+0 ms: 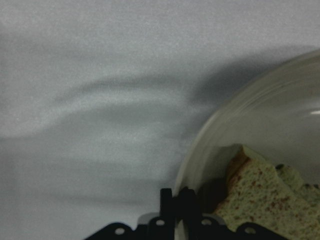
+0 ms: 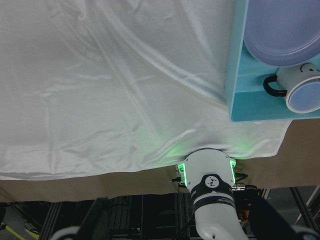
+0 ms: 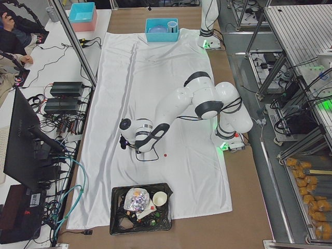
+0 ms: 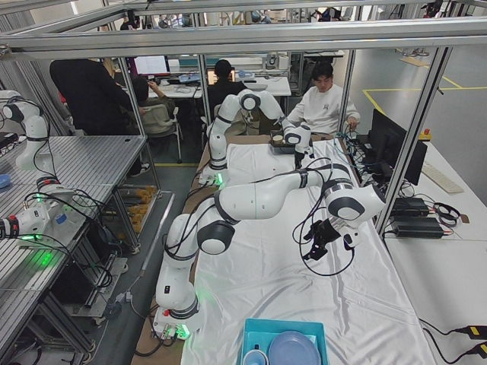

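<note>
In the left wrist view a pale round dish (image 1: 270, 105) lies on the white cloth with a speckled piece of bread (image 1: 265, 200) in it. My left gripper is at the dish's rim, its two dark fingers close together; whether the rim is between them is unclear. The arm mostly hides this spot in the camera left view. My right gripper hangs with fingers wide apart over the far end of the cloth, beside a blue bin (image 2: 250, 105) holding a lilac plate (image 2: 282, 30) and a mug (image 2: 302, 95).
At the near end in the camera left view stands a black crate (image 3: 119, 218) with a plastic bag, a white cup and small items. The middle of the cloth (image 3: 150, 67) is largely clear. Monitor, cables and metal frames line both sides.
</note>
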